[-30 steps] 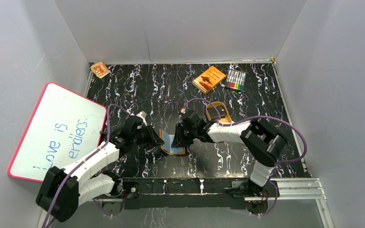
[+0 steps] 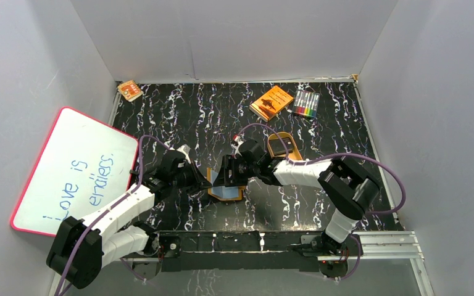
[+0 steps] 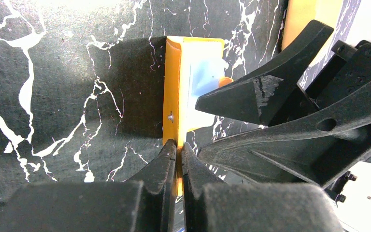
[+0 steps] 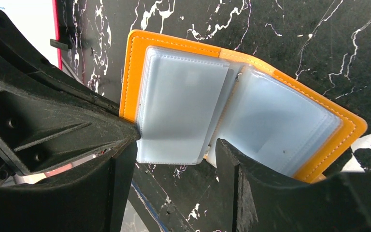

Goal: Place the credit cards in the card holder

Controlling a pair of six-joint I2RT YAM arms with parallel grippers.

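The card holder [image 2: 226, 192] lies spread on the table between the two arms, its orange cover lined with clear bluish sleeves. My left gripper is shut on the edge of one orange cover, which stands raised toward it. Over the sleeves, my right gripper is open; no card shows between its fingers. In the right wrist view, the left sleeve [image 4: 183, 104] and the right sleeve [image 4: 270, 123] face up, and no card can be made out in either. An orange tray [image 2: 298, 155] behind the right arm holds dark card-like items [image 2: 281, 146].
An orange book [image 2: 271, 103] and a pack of coloured pens [image 2: 306, 103] lie at the back right. A small orange box [image 2: 130, 90] is at the back left, and a whiteboard [image 2: 77, 172] leans on the left. The back middle is clear.
Over the holder, my right gripper has shifted slightly left toward the left gripper, its fingers now looking wider apart. The left arm has stayed still, keeping the cover.
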